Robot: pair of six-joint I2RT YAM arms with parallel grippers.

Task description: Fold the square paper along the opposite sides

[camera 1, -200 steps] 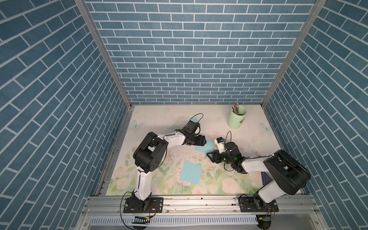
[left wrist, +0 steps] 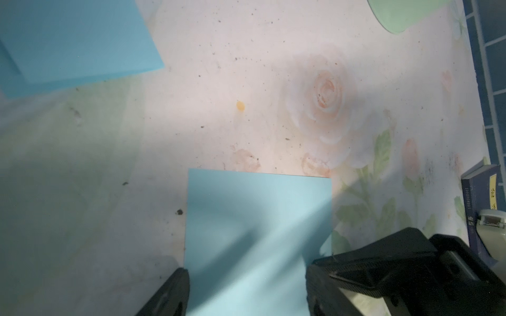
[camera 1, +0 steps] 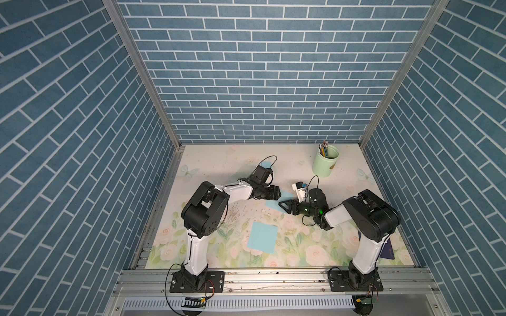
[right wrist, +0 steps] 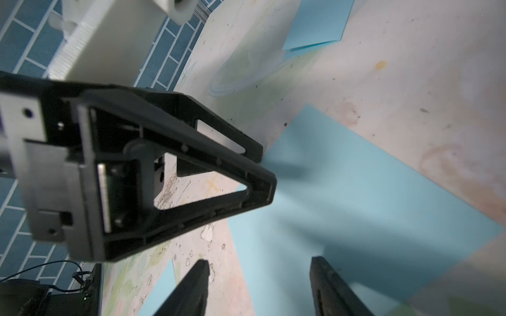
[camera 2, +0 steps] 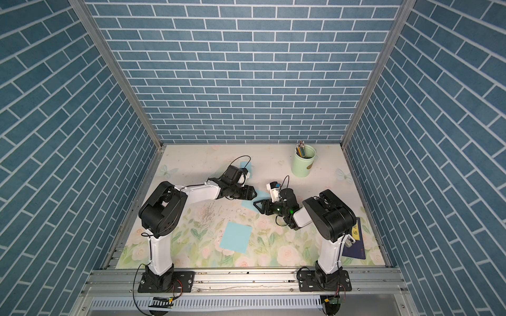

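A light blue square paper (camera 1: 279, 205) lies near the middle of the table, between the two grippers, which partly hide it from above. In the left wrist view the paper (left wrist: 258, 210) looks flat, with no fold showing, and my left gripper is over it, its fingers apart. Seen from the right wrist, the paper (right wrist: 348, 194) stretches under my right gripper, whose fingers are apart too. Left gripper fingers (right wrist: 261, 181) reach over the paper's back-left edge there. Whether any finger touches the paper, I cannot tell.
A second blue square sheet (camera 1: 262, 237) lies nearer the front edge. Folded blue paper (left wrist: 79, 42) sits behind the left gripper. A green pencil cup (camera 1: 325, 162) stands at back right; a dark book (camera 2: 354, 245) lies at front right.
My right gripper has shifted left and slightly away from the front, its elbow swinging inward. The left gripper has moved a little left. The middle paper appears slightly further left.
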